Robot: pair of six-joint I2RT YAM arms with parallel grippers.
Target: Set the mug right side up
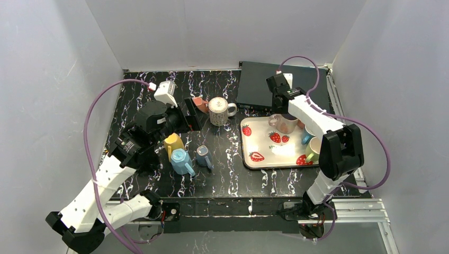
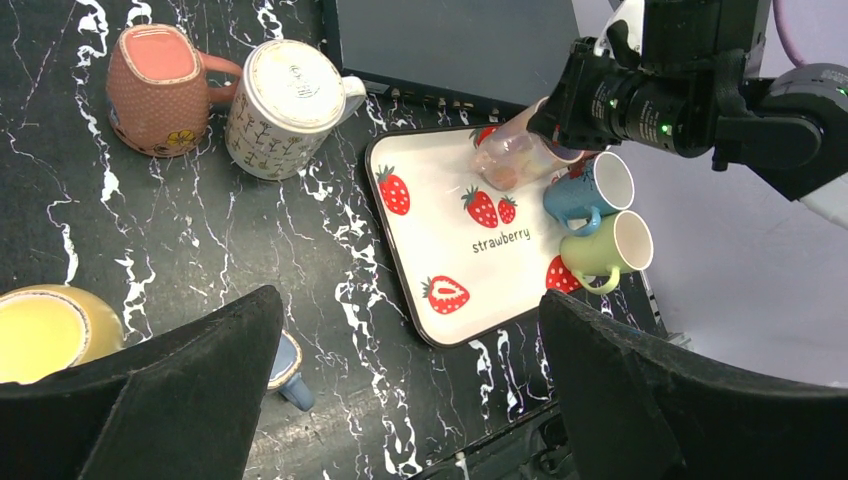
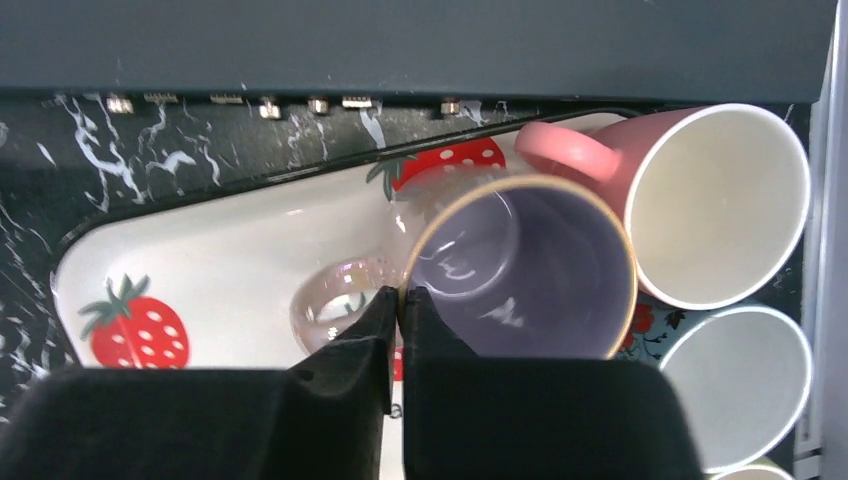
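Observation:
A translucent mug [image 3: 520, 260] with purple interior is held upright just over the strawberry tray [image 1: 265, 148], mouth up toward my right wrist camera, handle to the left. My right gripper is shut on its rim. In the top view the right arm hides part of it. My left gripper stands open with nothing between its fingers, over the left side of the table.
Pink [image 3: 730, 200], blue [image 2: 590, 190] and green [image 2: 612, 250] mugs crowd the tray's right side. Several mugs, including a patterned one [image 1: 218, 112], stand left of the tray. A dark flat box [image 1: 254, 79] lies behind it.

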